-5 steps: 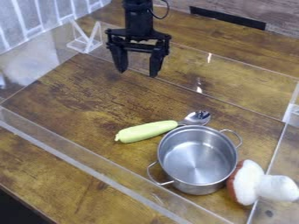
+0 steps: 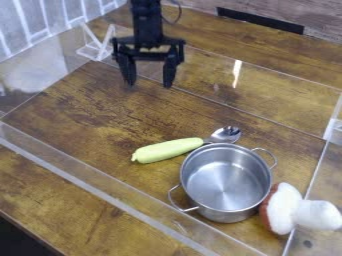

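My black gripper (image 2: 150, 65) hangs at the upper middle of the camera view, over bare wood behind the other objects, open with nothing visible between its fingers. A pale green corn-like item (image 2: 166, 149) lies in the centre, left of a steel two-handled pot (image 2: 223, 185). A metal spoon (image 2: 226, 134) lies just behind the pot. A red-and-white object (image 2: 309, 215), partly blurred, sits at the pot's right.
Clear plastic edges run around the wooden work surface (image 2: 87, 150). The left and middle of the surface are mostly bare. A dark slotted strip is at the top right.
My gripper has moved a little to the left over the last second. The objects on the table have not moved.
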